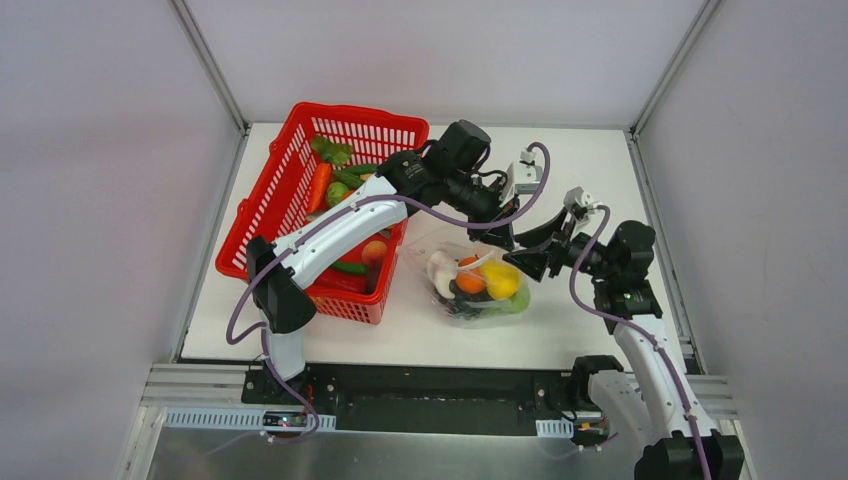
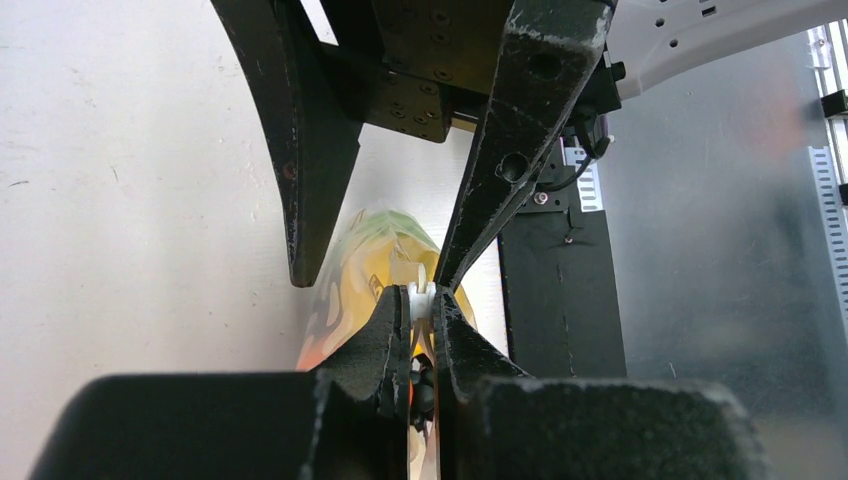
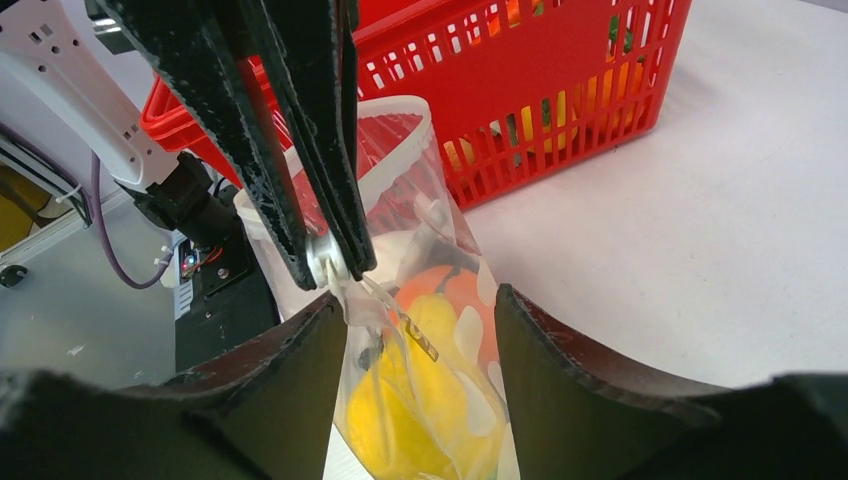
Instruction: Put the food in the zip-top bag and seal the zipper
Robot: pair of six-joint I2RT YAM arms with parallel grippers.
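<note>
A clear zip bag point(image 1: 445, 300) holding an orange, a yellow item point(image 1: 500, 280), a white item and dark and green items rests on the table in the top view. My left gripper is shut on the white zipper slider at the bag's top, also visible as the slider point(image 3: 328, 258) in the right wrist view. My right gripper stands part open just beside it, its fingers either side of the bag's top edge near the slider, with the bag below and between them.
A red basket point(image 1: 250, 230) of vegetables stands on the left, close behind the bag. The white table point(image 1: 590, 160) is bare toward the back right and in front of the bag.
</note>
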